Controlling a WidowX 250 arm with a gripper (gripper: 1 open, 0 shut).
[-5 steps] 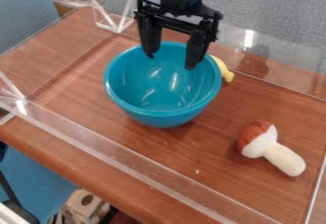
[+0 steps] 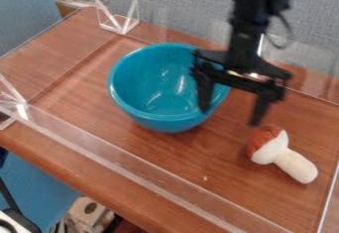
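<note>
A blue bowl (image 2: 153, 103) stands on the wooden table (image 2: 113, 173), left of centre. My black gripper (image 2: 235, 91), motion-blurred, hangs open over the bowl's right rim and just past it; whether anything is between its fingers is hard to tell, but none shows. A toy mushroom (image 2: 281, 156) with a red cap and white stem lies at the right, below and right of the gripper.
A small yellow object behind the gripper is mostly hidden. Clear plastic pieces (image 2: 117, 21) stand at the left edge and back left. A grey wall closes the back. The table's left part and front middle are otherwise clear.
My gripper has moved right and lower in the view, from over the bowl toward the mushroom. The bowl and mushroom look unmoved.
</note>
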